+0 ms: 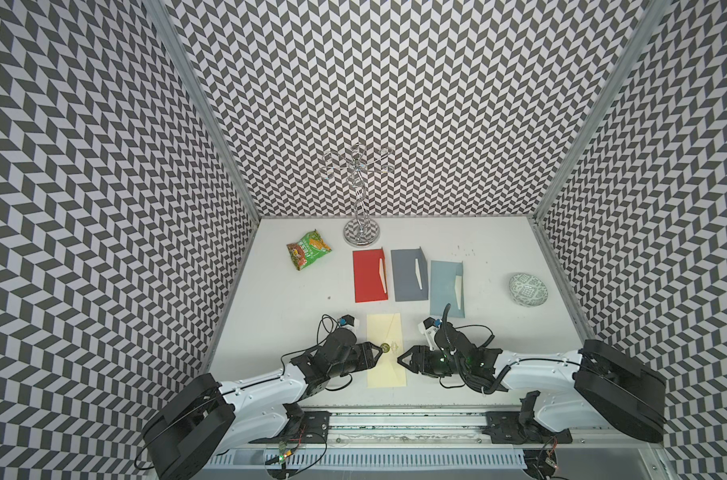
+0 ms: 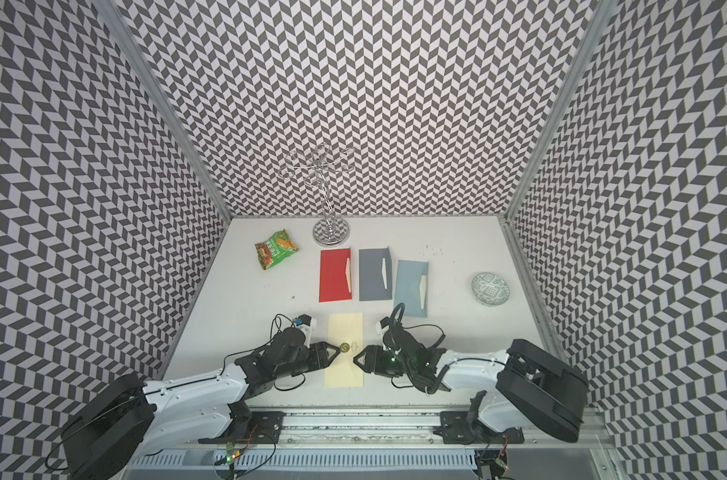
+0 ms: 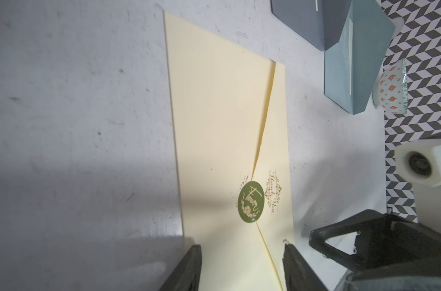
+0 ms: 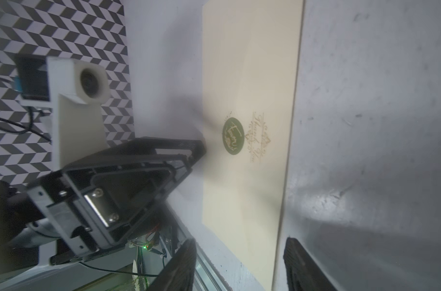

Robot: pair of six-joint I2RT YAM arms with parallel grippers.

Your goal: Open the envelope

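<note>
A cream envelope lies lengthwise at the table's front centre, its flap held down by a green round seal beside gold "Thank You" lettering. My left gripper hovers over its left edge by the seal; in the left wrist view its fingers are apart with bare envelope beneath. My right gripper is at the envelope's right side; in the right wrist view its fingers stand apart over the envelope's edge, nothing visibly held.
Red, grey and light blue envelopes lie behind. A snack bag, a chrome stand and a patterned oval object sit farther out. The table's outer front corners are clearer.
</note>
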